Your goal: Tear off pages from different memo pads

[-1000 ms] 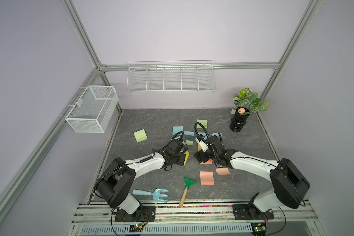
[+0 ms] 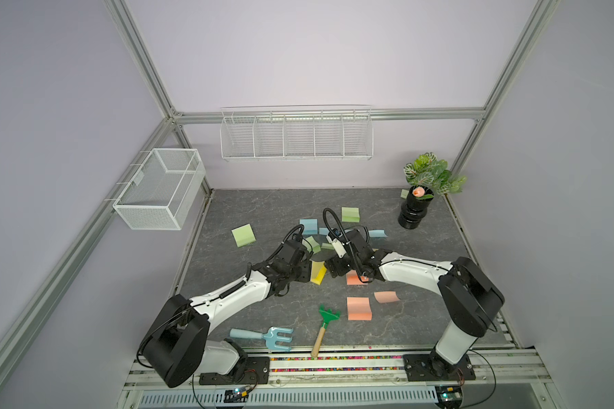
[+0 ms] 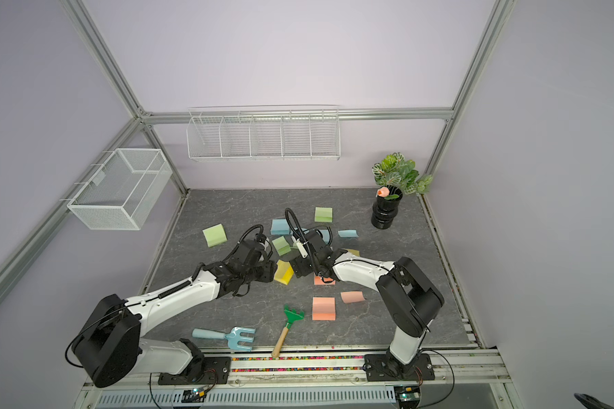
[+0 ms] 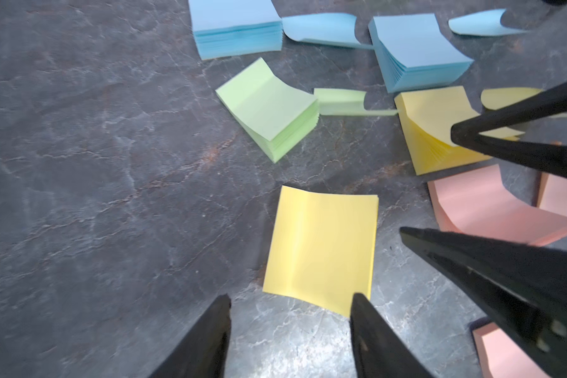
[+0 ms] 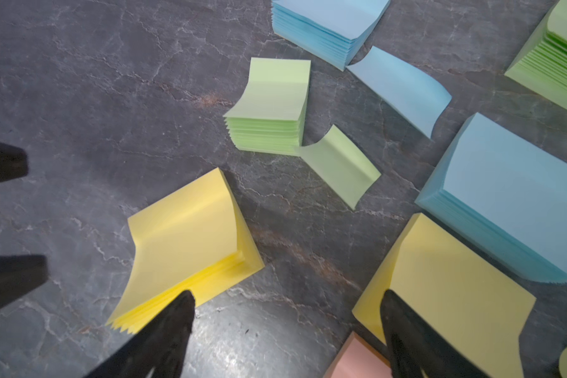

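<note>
A yellow memo pad (image 4: 318, 245) (image 5: 176, 236) lies mid-table between my grippers. My left gripper (image 2: 304, 272) is open just left of it, nothing between its fingers. My right gripper (image 3: 300, 266) is open to the pad's right, its fingers empty and showing at the edge of the left wrist view. Behind lie green (image 4: 267, 100) and blue pads (image 4: 415, 44), with a second yellow pad (image 5: 450, 293) and pink pads (image 4: 497, 201) to the right. Loose curled pages, blue (image 5: 400, 88), green (image 5: 340, 163) and pink (image 2: 386, 296), lie among the pads.
A potted plant (image 2: 423, 177) stands back right. A blue fork (image 2: 266, 335) and a green rake (image 2: 326, 320) lie at the front. A wire basket (image 2: 157, 204) and a rack (image 2: 296, 133) hang on the walls. The far left of the table is fairly clear.
My left gripper has drawn back to the left, uncovering more of the yellow pad. My right gripper has moved left toward that pad.
</note>
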